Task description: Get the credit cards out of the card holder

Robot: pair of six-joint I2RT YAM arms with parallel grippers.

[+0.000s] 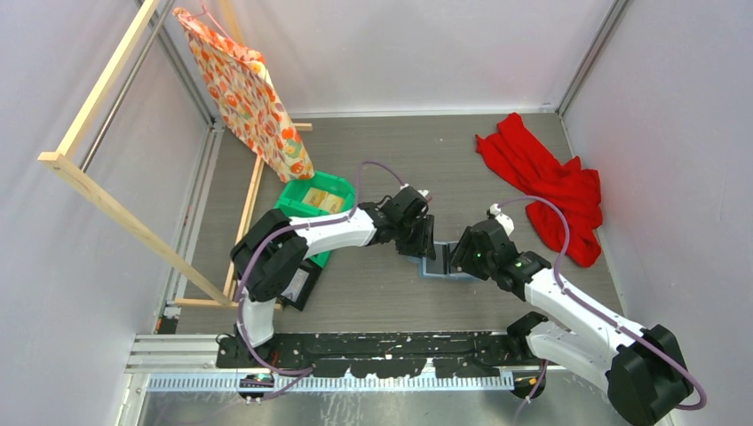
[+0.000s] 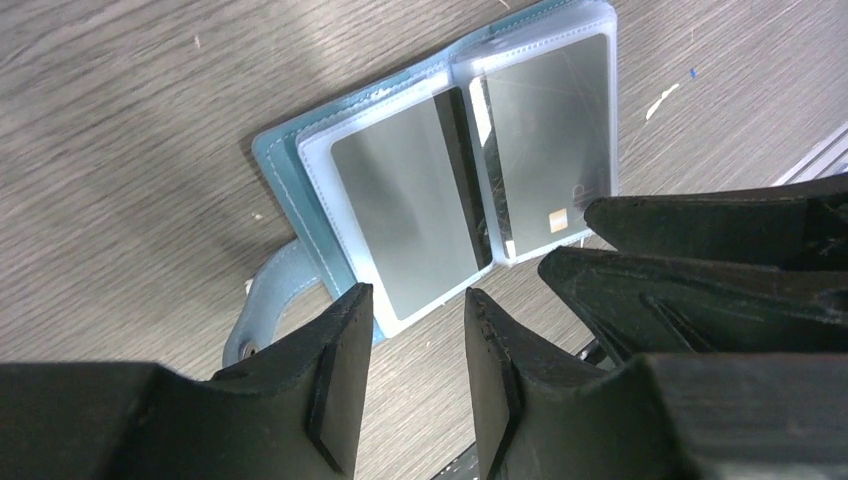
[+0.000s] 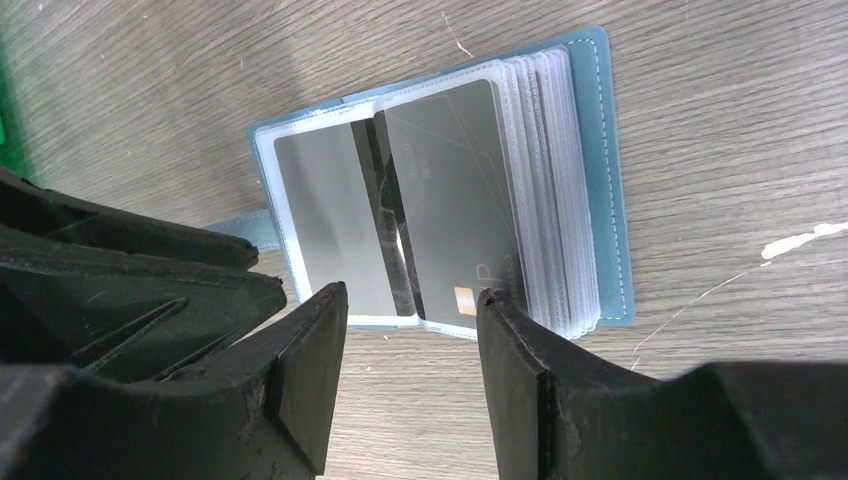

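The blue card holder (image 1: 435,273) lies spread open on the table between my two grippers. Dark grey cards show in its clear sleeves: a left card (image 2: 405,200) and a right card (image 3: 450,190) with a small chip. A blue strap (image 2: 270,300) sticks out on its left side. My left gripper is partly open over the holder's near left edge, nothing held between its fingers. My right gripper also stands part open, at the near edge below the right card, empty. In each wrist view the other gripper's dark fingers intrude from the side.
A green bin (image 1: 289,196) stands on the left, with a black-framed item (image 1: 302,286) in front of it. A red cloth (image 1: 542,177) lies at the back right. A wooden frame (image 1: 133,217) with hanging patterned fabric (image 1: 244,93) fills the left side.
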